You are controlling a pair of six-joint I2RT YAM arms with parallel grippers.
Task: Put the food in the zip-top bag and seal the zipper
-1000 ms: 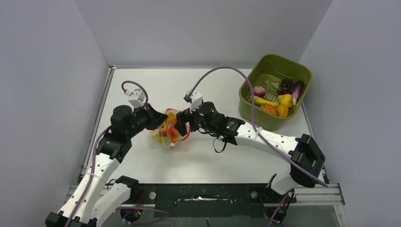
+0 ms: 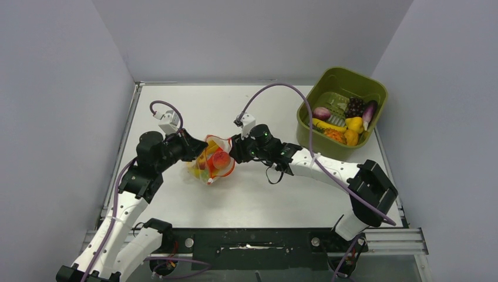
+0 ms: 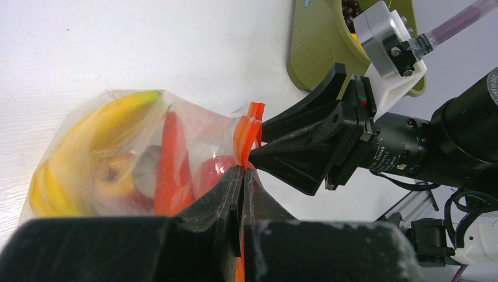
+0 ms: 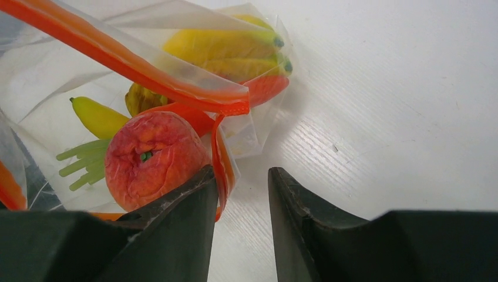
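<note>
The clear zip top bag (image 2: 202, 176) with an orange zipper rim lies in the middle of the table, its mouth spread. Inside it are a peach (image 4: 150, 155), a red pepper-like piece (image 4: 194, 114), yellow bananas (image 4: 229, 47), a small yellow piece (image 4: 97, 114) and green stalks (image 4: 85, 161). My left gripper is shut on the bag's orange rim at one side of the mouth. At the opposite side, my right gripper stands part open. The orange rim (image 4: 222, 158) touches its left finger, inside the gap between its fingers.
A green bin (image 2: 310, 141) stands at the back right, holding grapes, an eggplant (image 2: 369, 113), yellow produce and other pieces. The table in front of the bag and behind it is clear.
My right gripper moved right, away from over the bag, to the rim. The bag's right rim has shifted a little left. My left arm has stayed still.
</note>
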